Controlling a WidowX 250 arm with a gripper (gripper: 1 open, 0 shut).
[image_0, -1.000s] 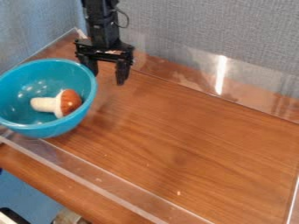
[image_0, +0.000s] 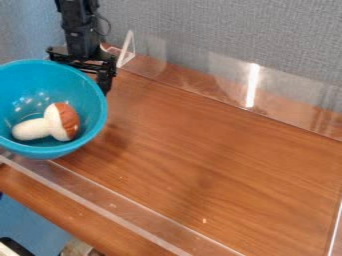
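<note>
A teal bowl (image_0: 74, 140) sits at the left edge of the wooden table, holding a toy mushroom with a white stem (image_0: 31, 129) and orange-brown cap (image_0: 68, 120). My black gripper (image_0: 91, 70) is just behind the bowl, over its back rim area, standing open. Its lower fingers are partly hidden by the bowl.
The wooden table (image_0: 221, 165) is clear across the middle and right. A transparent edge strip runs along the front and back, with a grey wall behind. Dark and light items show at the bottom left corner, below the table.
My gripper has moved left and slightly down toward the bowl's back side. The mushroom appears shifted slightly within the bowl.
</note>
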